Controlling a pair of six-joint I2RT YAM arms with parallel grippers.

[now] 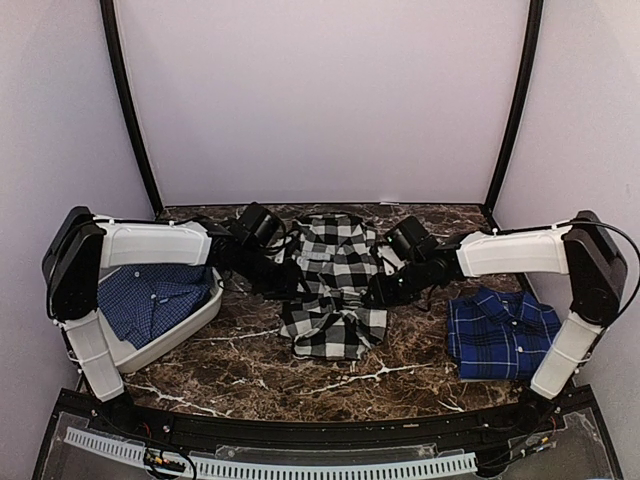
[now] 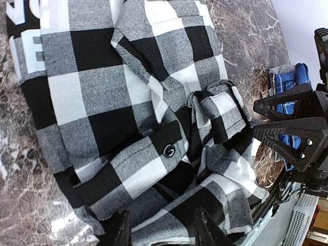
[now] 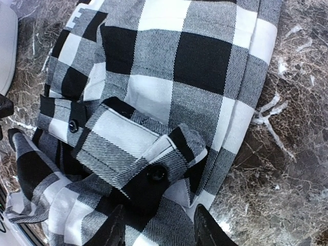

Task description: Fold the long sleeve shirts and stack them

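The black-and-white checked shirt (image 1: 335, 255) lies in the middle of the table, its body narrow and its near end crumpled. Two buttoned cuffs (image 3: 130, 143) lie across its middle. My left gripper (image 1: 300, 292) is over the shirt's left side; in the left wrist view its fingers (image 2: 119, 230) stand apart above the cloth, nothing between them but a view of fabric below. My right gripper (image 1: 372, 297) is at the right edge, its fingers (image 3: 114, 228) likewise apart over the cloth. A folded blue plaid shirt (image 1: 500, 335) rests on the right.
A white basket (image 1: 190, 330) on the left holds a dark blue checked shirt (image 1: 150, 295). Bare marble table (image 1: 250, 370) shows on both sides of the checked shirt and in front of it.
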